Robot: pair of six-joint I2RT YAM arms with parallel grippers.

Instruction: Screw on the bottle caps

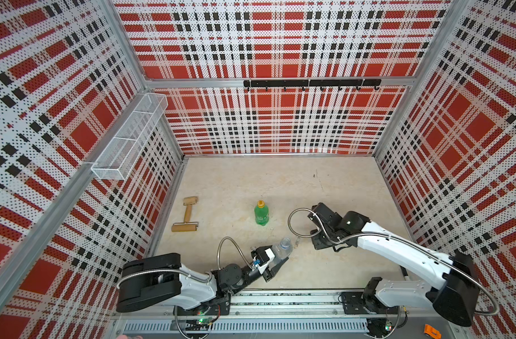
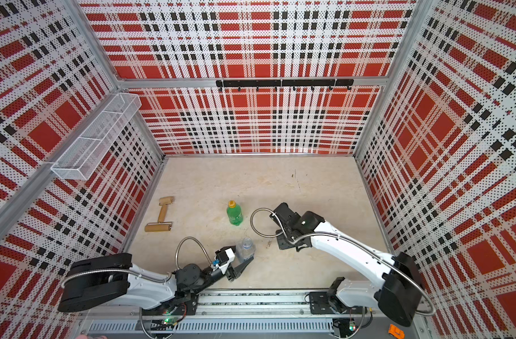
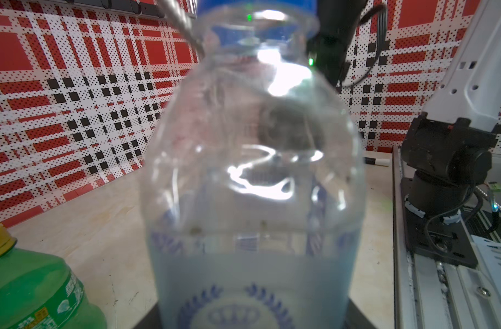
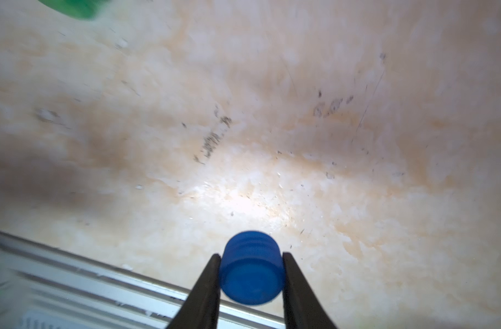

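Note:
A clear, nearly upright plastic bottle (image 3: 250,181) fills the middle of the left wrist view, with a blue band (image 3: 256,6) cut off by the top edge. My left gripper (image 1: 276,261) is shut around this bottle, tilting it slightly. In the top left view, the bottle's mouth (image 1: 285,243) looks pale and bare. A blue cap (image 4: 252,267) sits between the two fingertips of my right gripper, touching both, above the table. From overhead, the right gripper's body (image 1: 324,240) stands to the right of the bottle, hiding the cap.
A green bottle with a yellow cap (image 1: 261,213) stands further back, left of the clear bottle. A wooden roller (image 1: 187,214) lies at the left of the table. The back of the table (image 1: 348,186) is free, and a black marker lies at the right. A metal rail (image 1: 303,297) runs along the front.

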